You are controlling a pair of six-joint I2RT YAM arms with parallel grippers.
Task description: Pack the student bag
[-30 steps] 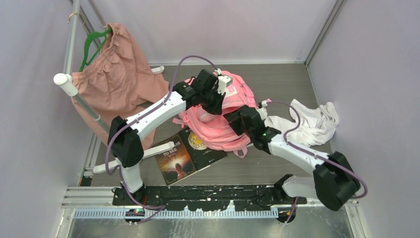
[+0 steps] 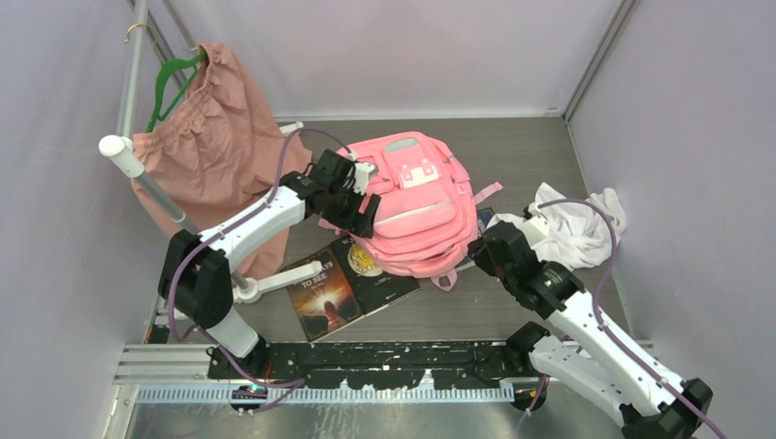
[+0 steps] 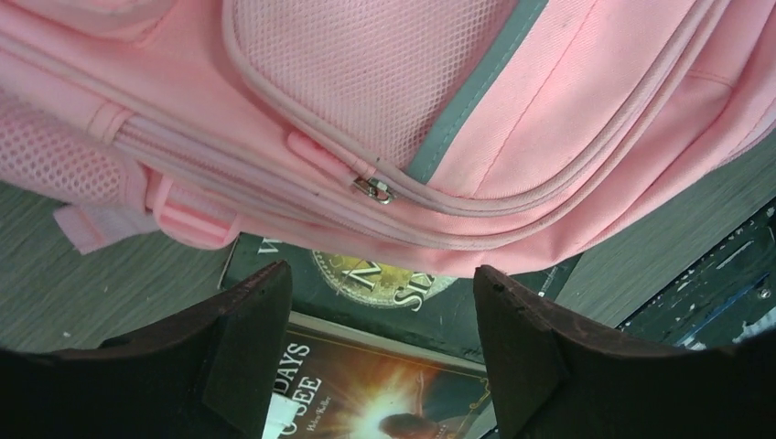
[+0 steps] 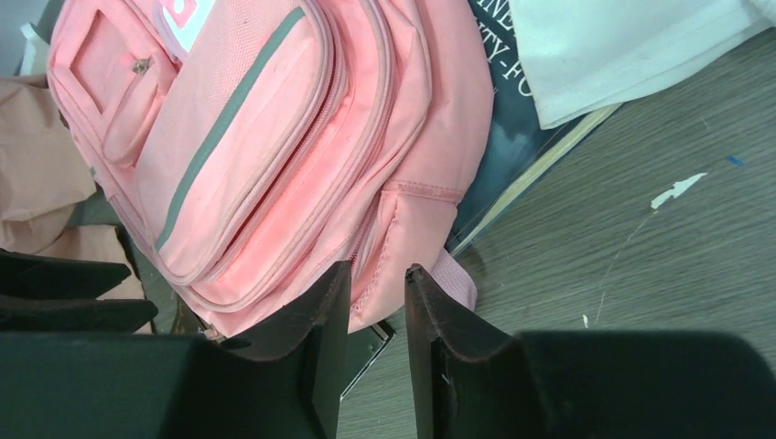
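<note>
The pink backpack (image 2: 416, 219) lies in the middle of the floor, front pockets up. Below its lower edge lie two books (image 2: 325, 306), one dark with a gold circle, one showing a sunset; another dark book (image 4: 501, 128) shows under its right side. My left gripper hangs open over the bag's lower left edge, nothing between its fingers. My right gripper is by the bag's right edge, its fingertips part open with nothing held.
Pink shorts (image 2: 206, 137) hang on a rail at left. A white cloth (image 2: 576, 233) lies crumpled at right. Bare floor (image 2: 512, 155) shows behind and in front of the bag; walls close in the sides.
My left gripper has moved left and down toward the books from over the bag's middle. My right gripper has drawn back rightward and toward the front, off the backpack's middle.
</note>
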